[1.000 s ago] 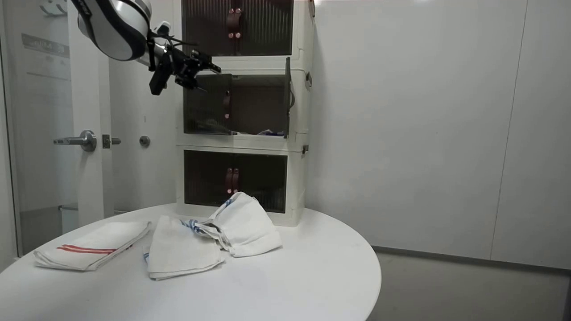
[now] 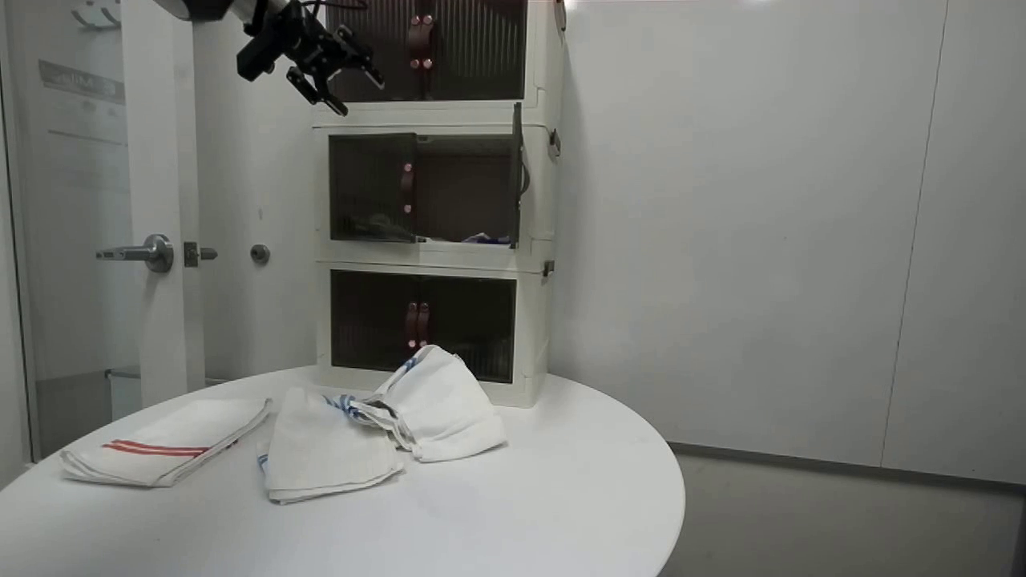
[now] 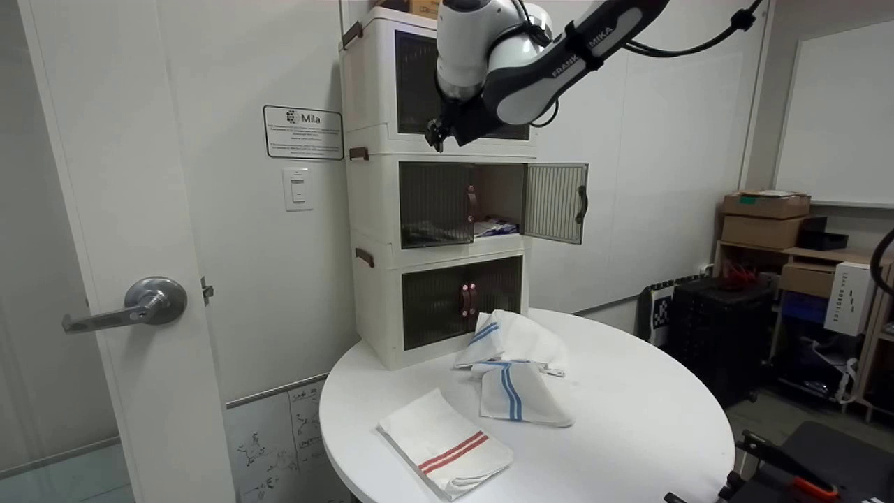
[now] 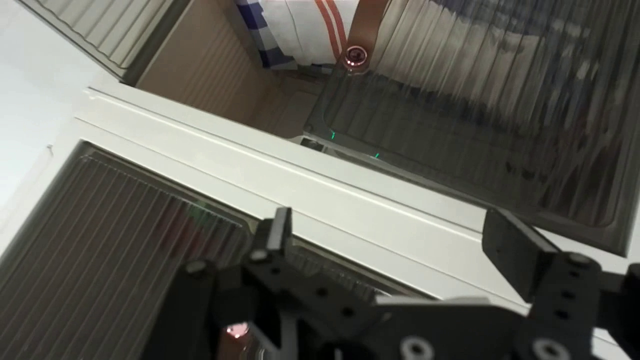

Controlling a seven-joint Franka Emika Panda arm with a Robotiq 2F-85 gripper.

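My gripper stands open, its two fingers wide apart with nothing between them. In exterior view 1 the gripper (image 2: 356,96) hangs in the air before the upper part of the white cabinet (image 2: 534,332). The middle compartment has one door (image 3: 557,204) swung wide, while its other door (image 3: 437,205) looks nearly closed. Inside that compartment lie folded cloths, among them a white one with red stripes (image 4: 306,30). On the round table (image 2: 539,519) are a red-striped towel (image 3: 448,444), a blue-striped towel (image 3: 536,398) and a rumpled white towel (image 2: 447,409).
The lower doors (image 3: 461,302) and the top doors (image 2: 428,48) are shut. The open door juts out at the cabinet's right side. Bare table lies right of the towels. A room door with a metal handle (image 3: 155,303) is at the left.
The arm has risen and drawn back to the left in exterior view 1, lifting the gripper away from the middle compartment. Towels and cabinet doors look unchanged.
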